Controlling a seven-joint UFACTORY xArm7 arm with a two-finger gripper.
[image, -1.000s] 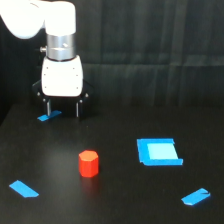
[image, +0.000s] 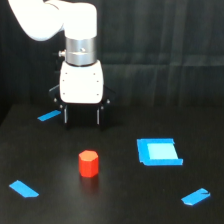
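A red block (image: 89, 164) with a roughly hexagonal outline sits on the dark table in the near middle. Above and behind it hangs my gripper (image: 82, 118), its white hand pointing down. The dark fingers are hard to make out against the black background, but they stand apart, with nothing visible between them. Clear space separates them from the block.
To the right lies a pale square edged with blue tape (image: 140, 154). Strips of blue tape mark the table at the front left (image: 23, 189), front right (image: 196, 197) and back left (image: 49, 115). Otherwise the tabletop looks bare.
The arm has swung to the right, with the gripper a little lower in view, leaving the back-left tape strip more exposed. The red block has stayed put.
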